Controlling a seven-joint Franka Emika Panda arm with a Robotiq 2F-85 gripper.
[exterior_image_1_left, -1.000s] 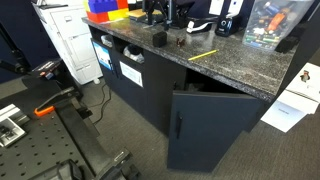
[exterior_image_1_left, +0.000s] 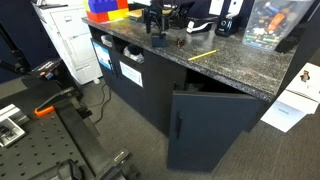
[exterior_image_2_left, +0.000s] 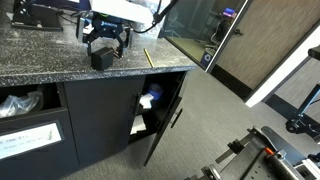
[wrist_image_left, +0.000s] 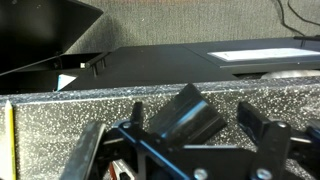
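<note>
A small black box-like object (exterior_image_2_left: 103, 60) stands on the speckled countertop (exterior_image_1_left: 220, 65), near its front edge. My gripper (exterior_image_2_left: 108, 38) is just above it, pointing down, with its fingers open. The wrist view shows the black object (wrist_image_left: 188, 115) tilted in the frame between the spread fingers, one finger (wrist_image_left: 90, 145) on the left and the other on the right. Whether either finger touches it cannot be told. Parts of the object's lower side are hidden behind the gripper body.
A yellow pencil-like stick (exterior_image_1_left: 203, 55) lies on the counter, and a clear bin (exterior_image_1_left: 270, 22) stands at the back. Below, one cabinet door (exterior_image_1_left: 208, 130) hangs open. Small dark and red items lie close beside the black object.
My gripper has come down over the black object from above and behind it, as seen in exterior view 1. The object shows no clear movement.
</note>
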